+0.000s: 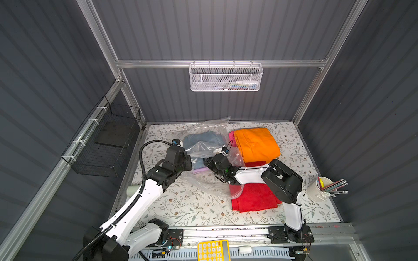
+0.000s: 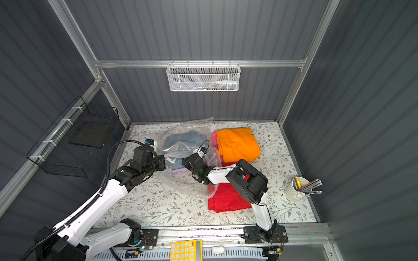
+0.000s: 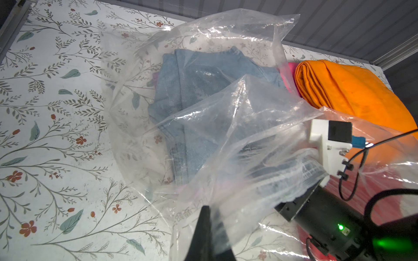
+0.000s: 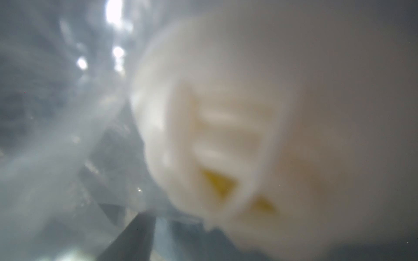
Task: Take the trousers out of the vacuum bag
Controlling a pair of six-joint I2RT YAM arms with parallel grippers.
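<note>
Folded blue jeans (image 3: pixel 204 74) lie inside a clear plastic bag (image 3: pixel 122 100), with something lilac (image 1: pixel 201 169) at their front. My left gripper is shut at the bag's near side, the plastic rising at its fingertips; whether any film is between them is hard to tell. My right gripper (image 1: pixel 209 161) is at the middle of the bag, over the jeans' front, partly hidden under plastic. Its wrist view is blurred by plastic and a white shape, so its fingers do not show clearly.
Orange folded cloth (image 1: pixel 254 143) lies right of the bag, red cloth (image 1: pixel 254 198) in front of it. A cup of pens (image 1: pixel 317 191) stands at the right edge. The table's left strip (image 3: pixel 52 130) is clear but for a pale cylindrical object at the edge, beside my left arm.
</note>
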